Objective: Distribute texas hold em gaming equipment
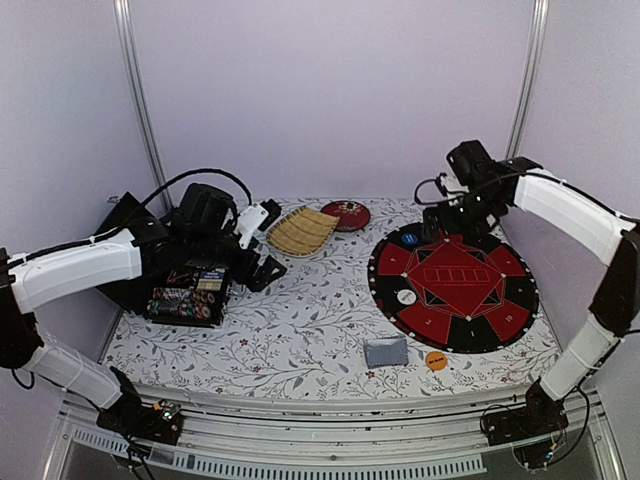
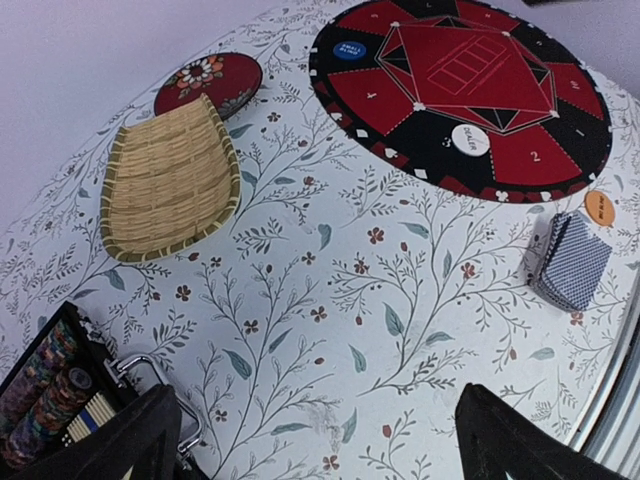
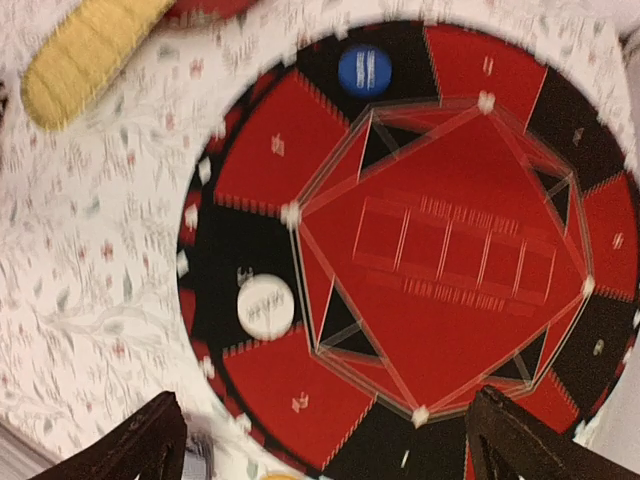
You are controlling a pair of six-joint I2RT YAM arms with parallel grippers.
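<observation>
On the round red-and-black poker mat [image 1: 465,290] lie a blue small blind disc [image 2: 350,50] and a white dealer disc [image 2: 471,140], each on a black sector near the rim. An orange disc [image 1: 436,361] rests on the tablecloth by the mat's front edge. Left of it sits a patterned card deck [image 1: 386,352]. My right gripper [image 1: 447,230] hangs over the mat's back part, open and empty; its wrist view [image 3: 325,440] is motion-blurred. Over the cloth beside the open black case [image 1: 185,302], my left gripper [image 1: 268,272] is open with nothing between its fingers.
A woven basket [image 1: 302,232] and a dark red round plate or mat [image 1: 346,214] stand at the back. A metal handle [image 2: 160,385] sticks out from the case. The table's middle and front left are clear.
</observation>
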